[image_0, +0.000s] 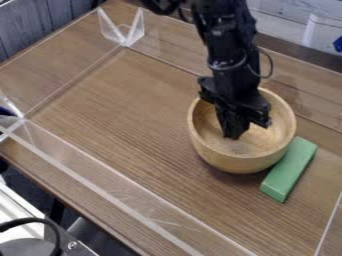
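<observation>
My black gripper (234, 126) reaches down from the top of the view into a round tan wooden bowl (214, 150); its fingers are low inside the bowl, near the middle. It appears shut, and I see nothing between its fingertips, though they are small and dark. The bowl's inside beneath the gripper is partly hidden.
A green block (290, 170) lies right of the bowl on the wooden table (107, 120). A clear plastic piece (123, 30) is at the back left. Black cables and metal parts sit at the bottom left. The table's left middle is clear.
</observation>
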